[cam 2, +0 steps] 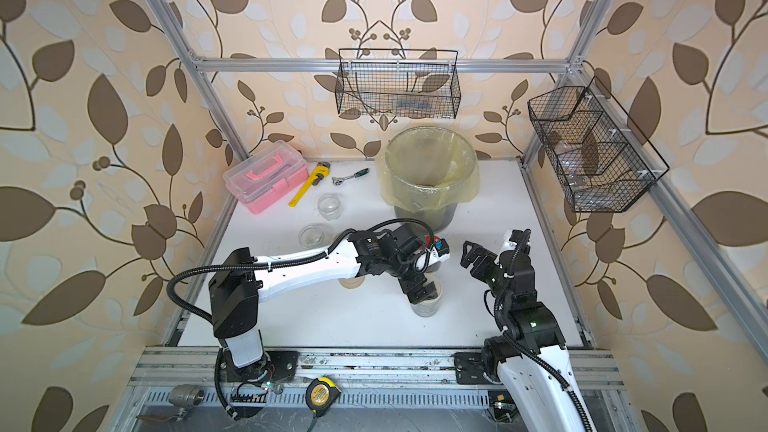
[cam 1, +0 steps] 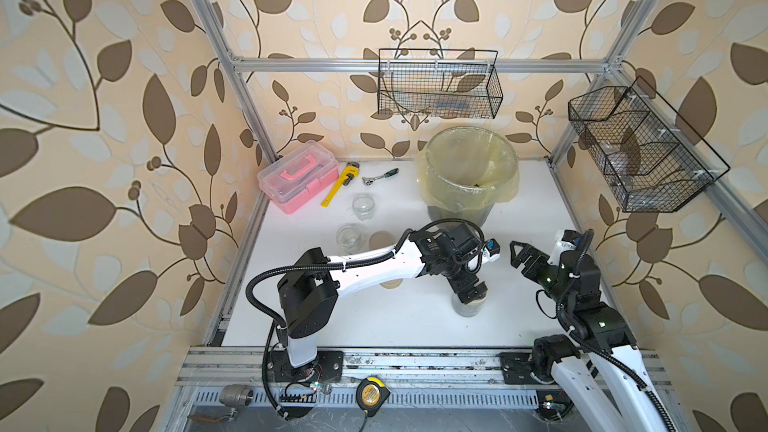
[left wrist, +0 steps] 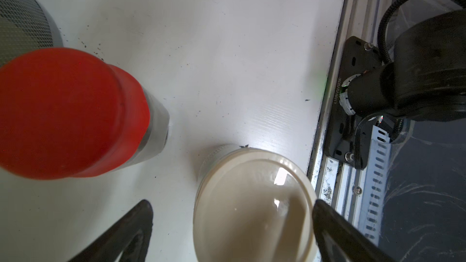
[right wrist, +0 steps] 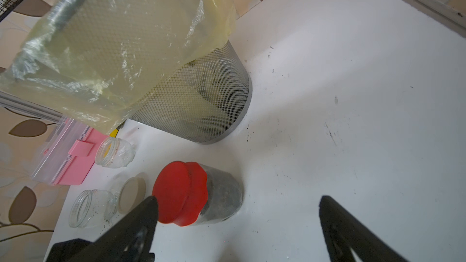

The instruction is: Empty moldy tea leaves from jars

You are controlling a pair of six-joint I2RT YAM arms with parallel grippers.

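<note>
A jar with a cream lid point(left wrist: 254, 208) stands near the table's front; its glass body point(cam 1: 466, 309) shows below my left gripper point(cam 1: 475, 289). That gripper is open, its fingers on either side of the lid in the left wrist view, the right one point(left wrist: 335, 230) close to or touching the rim. Behind it stands a red-lidded jar point(right wrist: 213, 196), mostly hidden from above by the left arm. My right gripper point(cam 1: 524, 260) is open and empty, right of the jars. The lined mesh bin point(cam 1: 466, 176) stands at the back.
Two empty glass jars point(cam 1: 363, 206) and loose round lids point(right wrist: 132, 195) lie to the left. A pink toolbox point(cam 1: 298, 176), a yellow wrench point(cam 1: 340, 184) and a ratchet point(cam 1: 380, 177) sit at the back left. The table's right side is clear.
</note>
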